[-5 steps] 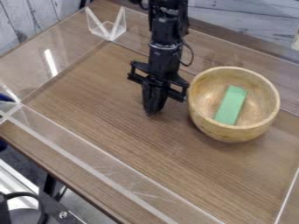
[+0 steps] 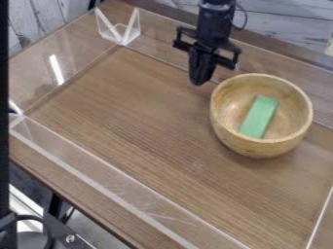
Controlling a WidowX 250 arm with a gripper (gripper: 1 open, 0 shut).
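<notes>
My black gripper [image 2: 201,68] is at the upper middle of the camera view, near the back edge of the table, pointing down; its fingers look close together, with nothing visible between them. To its right and nearer the front sits a round wooden bowl [image 2: 235,136] holding a green block [image 2: 259,116], apart from the gripper.
A small clear plastic container [image 2: 119,27] stands at the back left. The middle and front of the wooden table [image 2: 130,156] are clear. A board edge runs along the back, and black cabling lies at the bottom left corner.
The gripper has moved away toward the back of the table and slightly up in the view, from beside the bowl. The bowl and block look unmoved.
</notes>
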